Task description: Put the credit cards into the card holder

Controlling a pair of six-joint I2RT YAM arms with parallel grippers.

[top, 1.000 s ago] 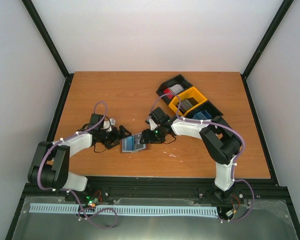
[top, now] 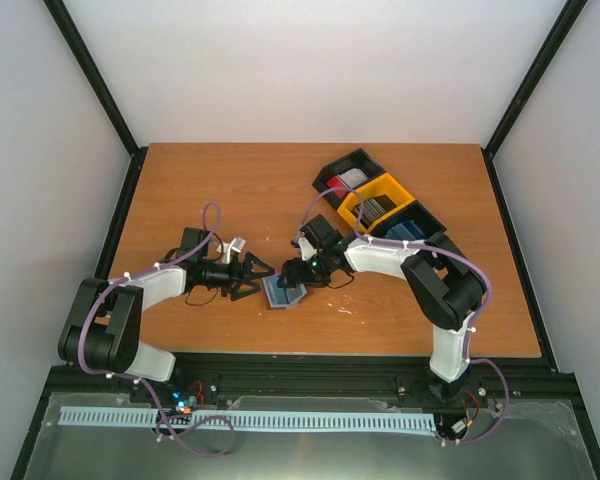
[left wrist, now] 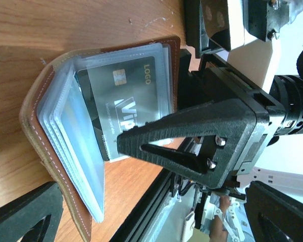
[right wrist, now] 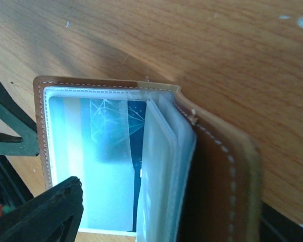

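Observation:
The brown leather card holder (left wrist: 70,189) lies spread on the table, its clear sleeves partly raised. In the left wrist view a dark credit card (left wrist: 134,83) with a gold chip sits in one sleeve. A blue card (right wrist: 101,136) shows under clear plastic in the right wrist view. My left gripper (top: 263,278) is open at the holder's left side, nothing held. From the right, my right gripper (top: 285,276) reaches over the holder, its fingers (right wrist: 53,214) apart. One of them hangs close by the dark card; whether it touches is unclear.
At the back right stand a black bin (top: 325,177) with red and white contents, a yellow bin (top: 388,184) of cards, and another black bin (top: 432,228) with blue items. The table (top: 220,180) behind the holder is bare.
The holder has shifted rightward and turned slightly, its right side now more under the right gripper. My left gripper has moved right with its fingers spread wider. The right arm has hardly moved.

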